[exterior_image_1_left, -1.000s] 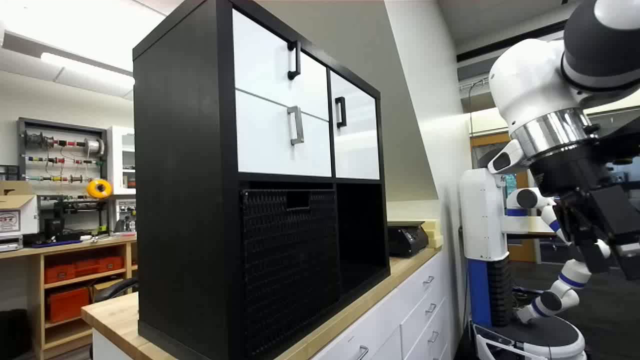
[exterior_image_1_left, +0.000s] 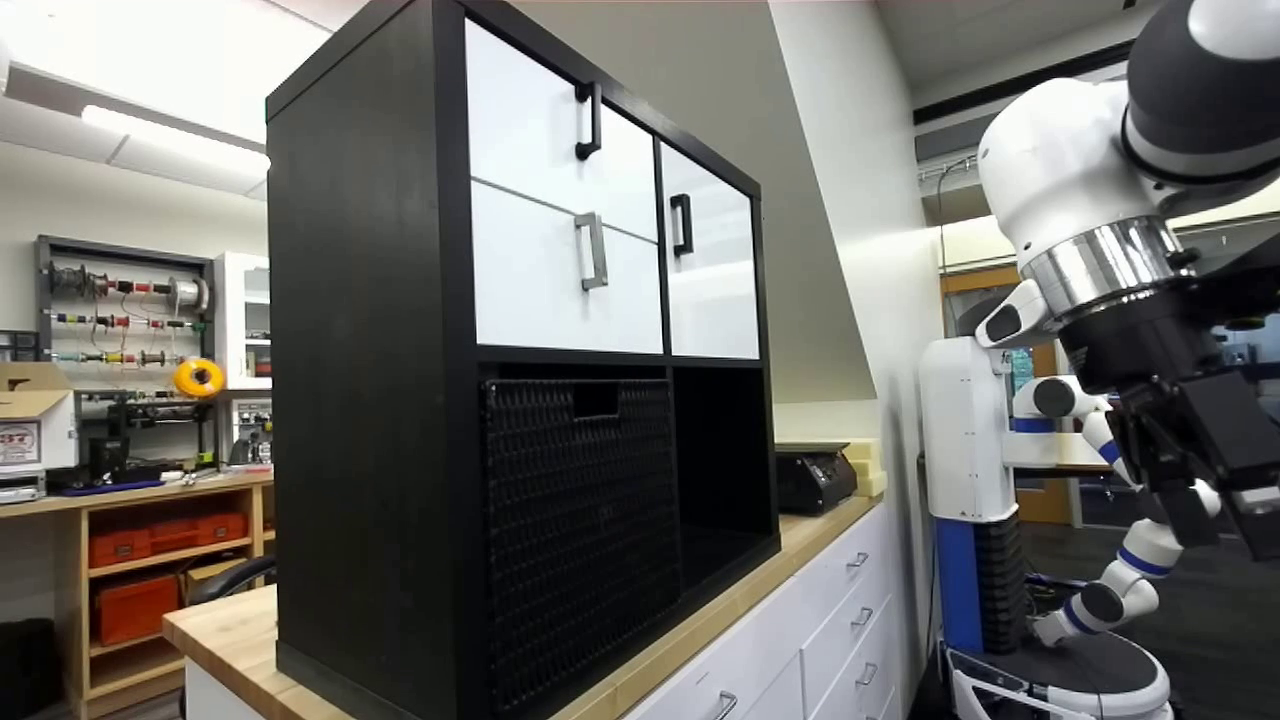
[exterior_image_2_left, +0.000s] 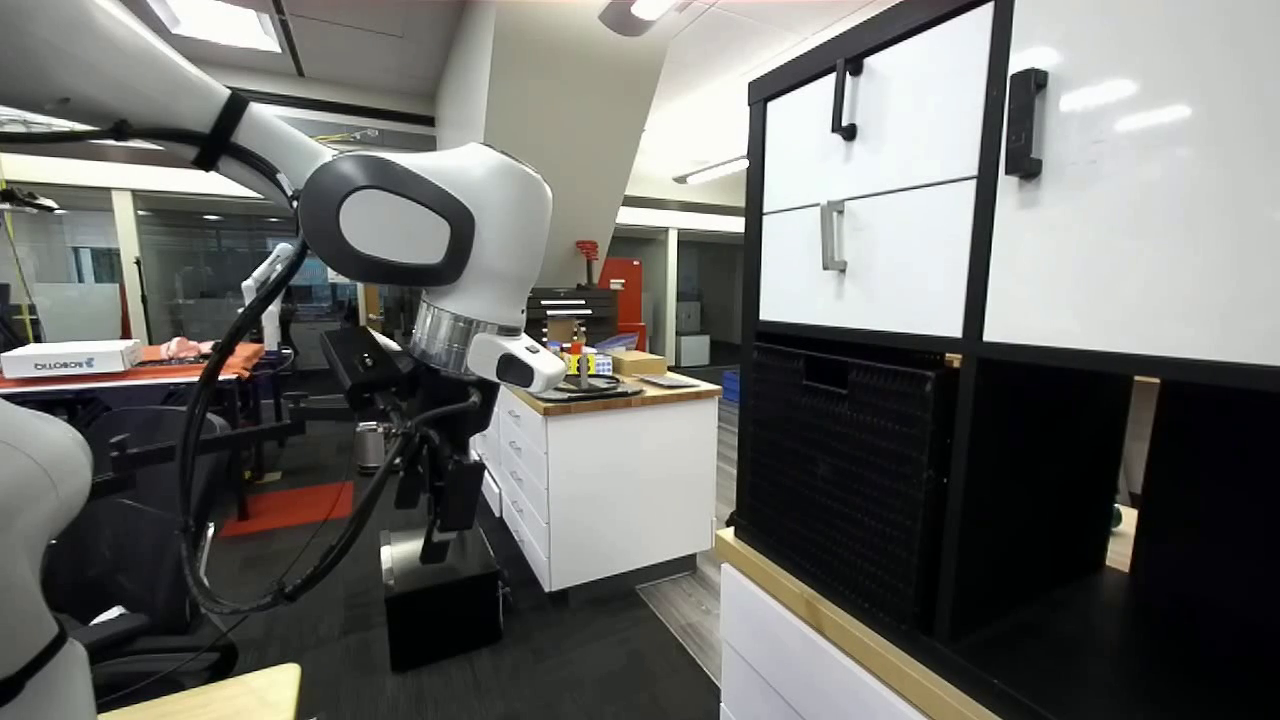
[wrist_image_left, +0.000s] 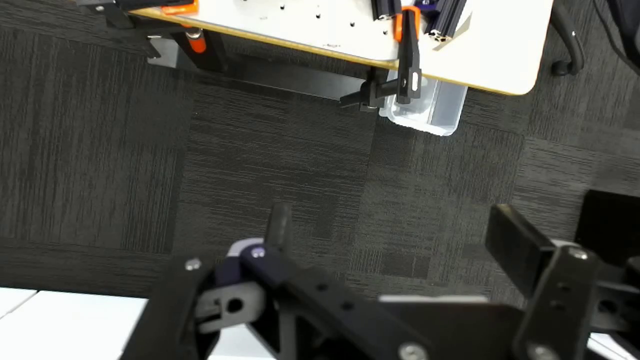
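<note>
My gripper stands open in the wrist view, its two black fingers (wrist_image_left: 517, 237) wide apart over dark carpet with nothing between them. In exterior view 1 it hangs at the right edge, well away from the black cabinet (exterior_image_1_left: 360, 360). The cabinet has two white drawer fronts, the upper drawer (exterior_image_1_left: 528, 114) with a black handle and the lower drawer (exterior_image_1_left: 528, 264) with a grey one. Beside them is a white door (exterior_image_1_left: 716, 288) with a black handle (exterior_image_1_left: 681, 224). Drawers and door look closed. A black woven basket (exterior_image_1_left: 576, 516) fills the lower left cubby.
The lower right cubby (exterior_image_2_left: 1044, 480) looks empty. The cabinet stands on a wood-topped counter (exterior_image_1_left: 828, 528) with white drawers. Another robot (exterior_image_1_left: 966, 420) is at the back right. A table edge (wrist_image_left: 288, 45) with clamps borders the carpet in the wrist view.
</note>
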